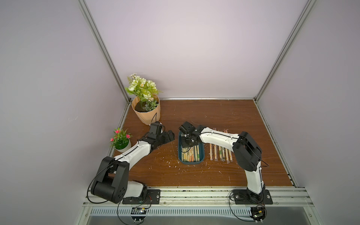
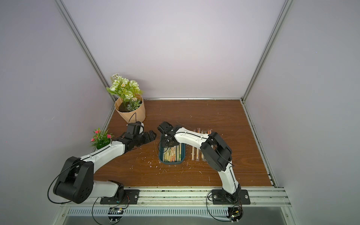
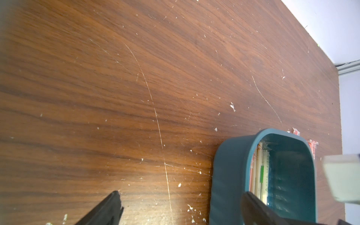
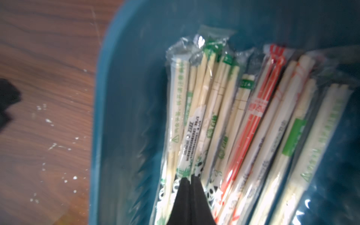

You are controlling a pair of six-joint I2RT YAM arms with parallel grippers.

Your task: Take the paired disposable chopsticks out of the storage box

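Observation:
The blue storage box (image 1: 203,155) stands mid-table. Several wrapped chopstick pairs lie lengthwise inside it, among them a red-tipped pair (image 4: 250,131) and a pair with a green band (image 4: 293,138). Over these hangs my right gripper, its fingers pressed together with nothing between them. Panda-printed wrappers (image 4: 204,165) lie past the fingertips, outside the fingers. To the left of the box, my left gripper is open above bare wood; the box wall (image 3: 232,168) shows beyond its right finger.
A row of wrapped chopsticks (image 1: 221,153) lies right of the box, partly under the right arm. A large flower pot (image 1: 146,114) and a small potted plant (image 1: 120,140) stand at the left. The back right of the table is clear.

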